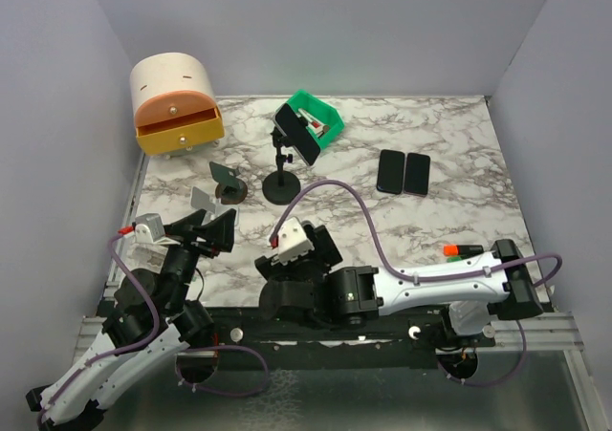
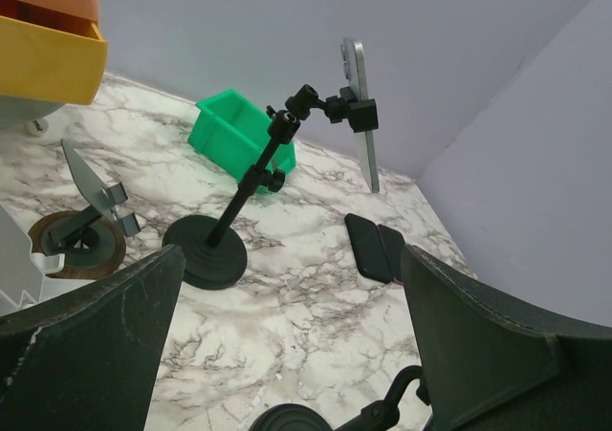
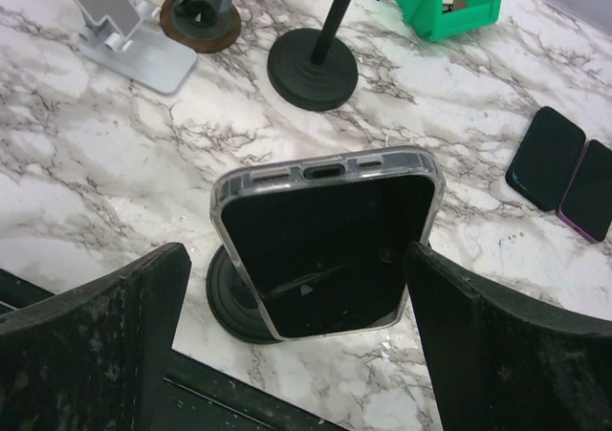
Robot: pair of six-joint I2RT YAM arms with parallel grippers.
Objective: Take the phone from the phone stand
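Observation:
A phone in a clear case (image 3: 325, 249) rests on a stand with a round black base (image 3: 229, 302), straight in front of my right gripper. That gripper is open, its fingers either side of the phone's lower part in view; whether they touch it I cannot tell. In the top view the arm largely hides this phone. My left gripper is open at the left front. Another phone (image 1: 297, 134) is clamped on a tall black stand (image 1: 281, 184) at the back middle.
Two phones (image 1: 390, 171) lie flat at the right. Smaller stands (image 1: 226, 183) stand at left, below a drawer box (image 1: 174, 106). A green bin (image 1: 328, 116) is at the back, coloured cylinders (image 1: 464, 249) at the right front. The marble table's centre-right is clear except for the two flat phones.

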